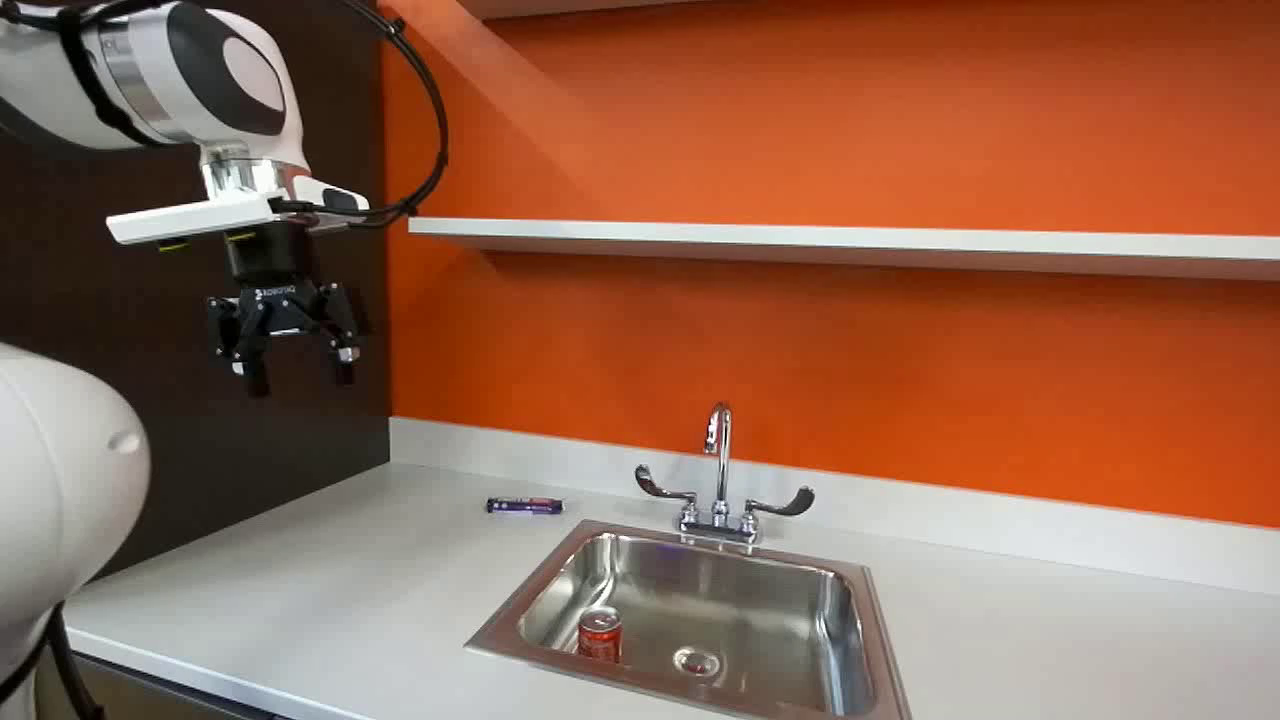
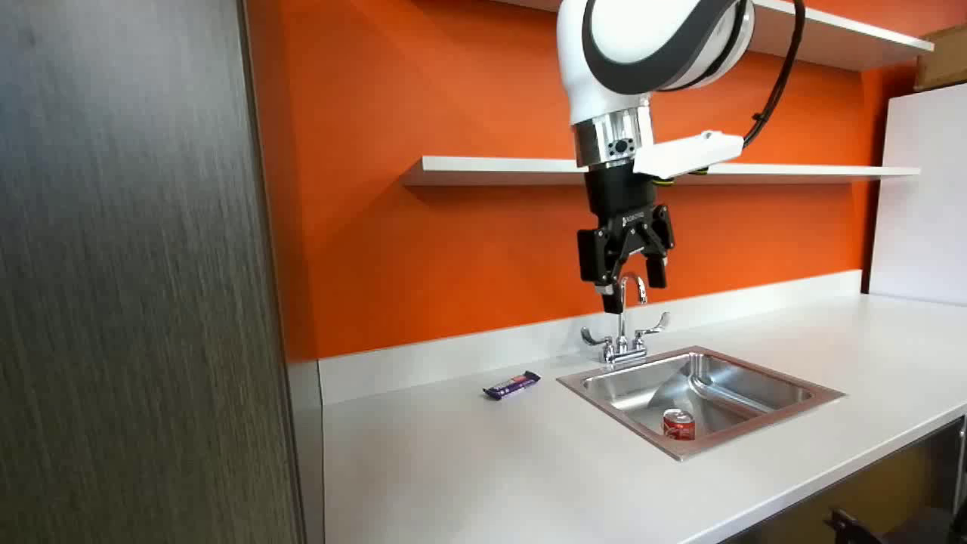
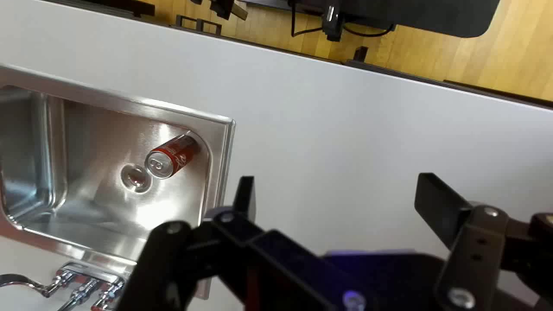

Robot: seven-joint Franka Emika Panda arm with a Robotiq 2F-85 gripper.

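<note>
High above the counter, my gripper (image 1: pixel 300 382) points downward, its fingers spread wide. In the wrist view the gripper is open, and only bare counter shows between the fingertips. A red soda can (image 1: pixel 600 634) stands inside the metal sink (image 3: pixel 220 155), close to one corner and beside the drain; the wrist view shows the top of the can (image 3: pixel 175 155). On the counter left of the sink lies a purple wrapped bar (image 2: pixel 512 385), well below my gripper (image 2: pixel 639 295). From the wrist, the bar is mostly hidden behind the gripper body.
A chrome faucet with two handles (image 1: pixel 720 480) rises behind the sink. A white shelf (image 1: pixel 840 238) runs along the orange wall, and a dark panel (image 2: pixel 145 272) closes off the left end. The counter (image 2: pixel 426 462) is clear around the bar and in front of it.
</note>
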